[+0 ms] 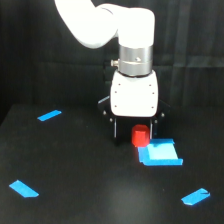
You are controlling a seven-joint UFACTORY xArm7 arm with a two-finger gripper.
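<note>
The white robot arm reaches down from the top, its gripper [132, 131] hanging with black fingers on either side of a red block [140, 134]. The block stands at the back left corner of a pale square [163, 151] edged in blue tape. Whether the fingers touch the block is hard to tell.
The black table [90, 180] is otherwise bare, with short blue tape strips at the back left [49, 115], front left [24, 189] and front right [195, 197]. A dark backdrop stands behind.
</note>
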